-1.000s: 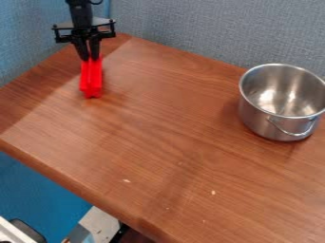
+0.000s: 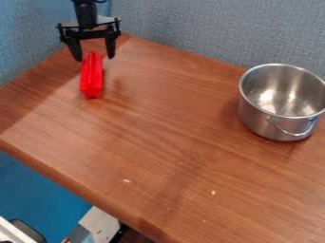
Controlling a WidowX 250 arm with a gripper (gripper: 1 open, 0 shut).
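Note:
A red elongated object (image 2: 91, 78) lies lengthwise on the wooden table (image 2: 165, 161) at the upper left. My black gripper (image 2: 93, 53) hangs just above its far end, fingers spread apart to either side with nothing visible held between them. Whether a fingertip touches the red object is hard to tell.
A steel pot (image 2: 280, 114) with a side handle stands at the right of the table. The middle and front are clear. A padded grey-blue wall (image 2: 229, 28) runs along the back.
My gripper's fingers, close together at the red object a second ago, have spread apart. The red object shows little or no movement.

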